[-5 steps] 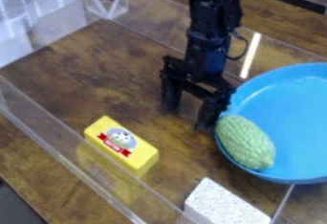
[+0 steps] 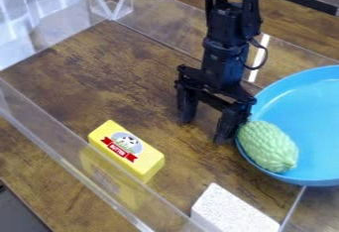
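The black gripper point(image 2: 209, 116) hangs low over the wooden floor of the enclosure, just left of a blue bowl point(image 2: 312, 112), its fingers spread apart with nothing visible between them. A pale green textured object point(image 2: 269, 146) lies inside the bowl at its left side, close to the gripper's right finger. A yellow box point(image 2: 125, 152) with a red label lies at the front left of the gripper.
A white speckled block point(image 2: 233, 213) lies at the front right. Clear plastic walls point(image 2: 40, 127) bound the wooden area. The floor point(image 2: 99, 62) left of and behind the gripper is bare.
The bowl with the green object has shifted slightly to the right and the gripper has moved a little with it. The yellow box has stayed put.
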